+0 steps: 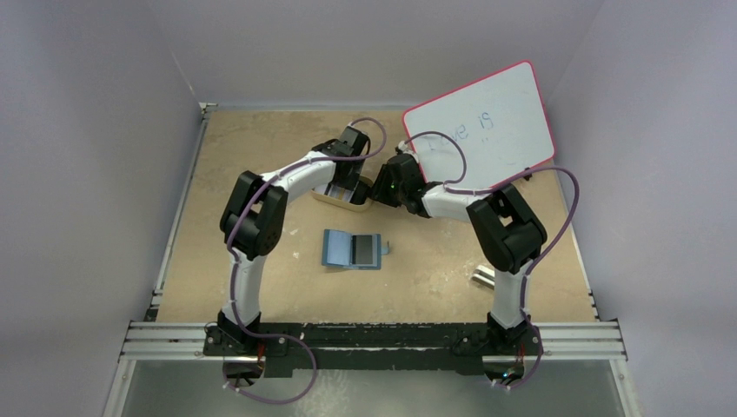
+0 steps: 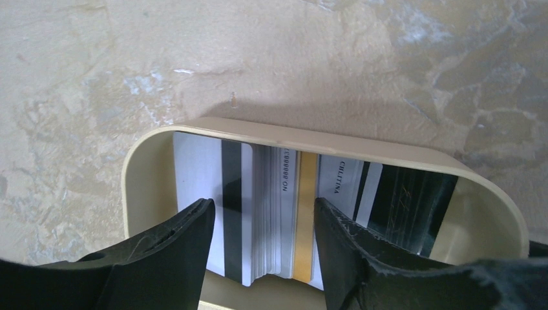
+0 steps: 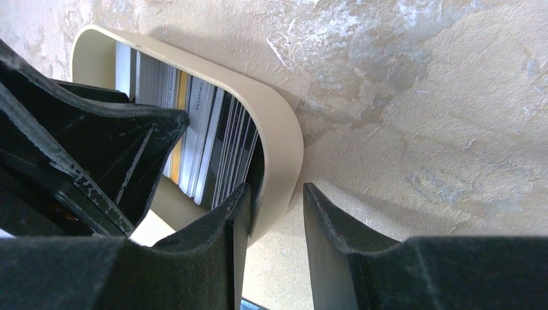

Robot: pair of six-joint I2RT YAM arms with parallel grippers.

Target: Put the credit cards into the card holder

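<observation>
A beige box (image 2: 323,138) holds white, grey, yellow and black cards (image 2: 284,206) standing in a row. My left gripper is part open over the cards, its fingertips among them, in the left wrist view. My right gripper is part open at the box's right end, one finger on each side of the curved wall in the right wrist view. The blue card holder (image 1: 339,247) lies opened out on the table in front of the box.
A whiteboard (image 1: 504,113) with writing lies at the back right. A small silver object (image 1: 483,276) sits at the front right. The left and front middle of the table are largely clear.
</observation>
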